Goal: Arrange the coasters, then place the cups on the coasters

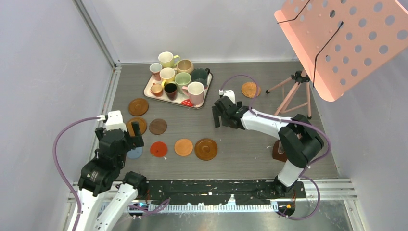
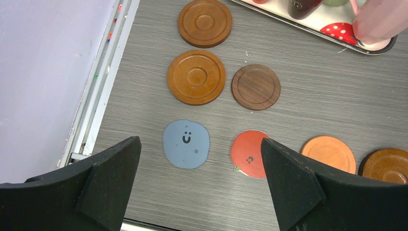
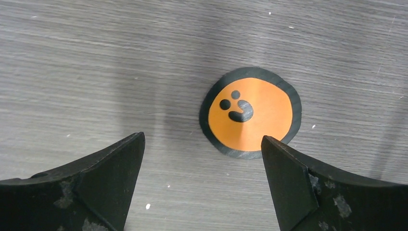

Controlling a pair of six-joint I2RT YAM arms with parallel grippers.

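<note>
Several cups stand together on a white tray (image 1: 153, 95) at the back, among them a pink cup (image 1: 195, 92) at its front right corner, a green cup (image 1: 183, 79) and a dark cup (image 1: 171, 90). My right gripper (image 1: 215, 117) is open over a coaster on the table, right of the tray's front corner. Below it in the right wrist view lies an orange coaster with a dark rim (image 3: 269, 113); the arm hides this coaster from above. At the left, my open left gripper (image 1: 117, 129) hangs near a blue coaster (image 2: 186, 144) and a red coaster (image 2: 248, 153), nothing between its fingers.
More coasters lie flat at left and centre, including a dark wooden one (image 1: 158, 126), a light orange one (image 1: 184, 147) and a brown one (image 1: 206, 149). A woven coaster (image 1: 250, 89) sits further back. A pink tripod (image 1: 292, 96) stands at the right.
</note>
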